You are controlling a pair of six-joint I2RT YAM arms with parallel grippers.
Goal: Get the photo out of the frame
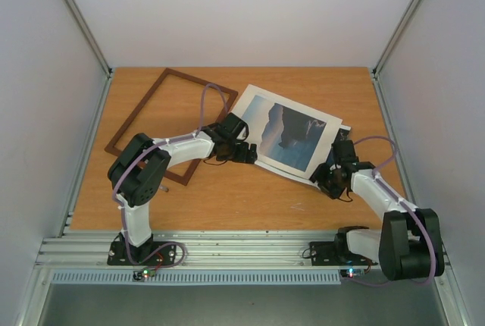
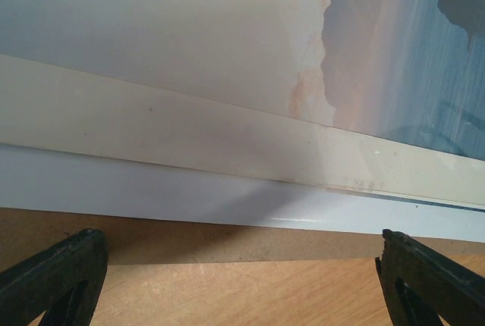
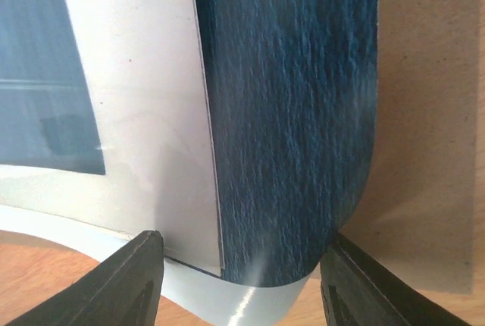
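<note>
A photo (image 1: 292, 136) with cream border lies on white sheets and a board (image 2: 189, 242), right of the empty wooden frame (image 1: 139, 108). My left gripper stands open at the stack's near edge, nothing between its fingers. My right gripper is at the near right corner, fingers either side of a lifted, curved dark-blue sheet (image 3: 288, 98) with a white edge, beside the cream border; whether it grips this is unclear.
Bare wooden table (image 1: 235, 205) is clear in front of the stack and behind it. Side walls and rails bound the table left and right.
</note>
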